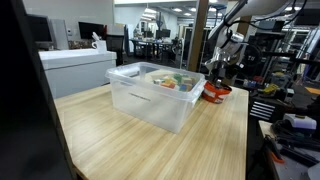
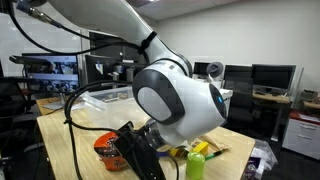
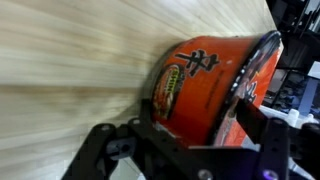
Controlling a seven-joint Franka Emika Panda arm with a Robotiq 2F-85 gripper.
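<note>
An orange-red container with dark lettering and a dark rim lies close ahead of my gripper in the wrist view. The fingers stand apart, one to each side of the container's near part; whether they touch it is hard to tell. From the side, the container rests at the far end of the wooden table, with the arm reaching down over it. In exterior view 2 the container appears left of the arm's dark wrist, which hides the fingertips.
A clear plastic bin with colourful items stands mid-table. Close by the arm are a green cup and some yellow items. Bare wood lies in front of the bin.
</note>
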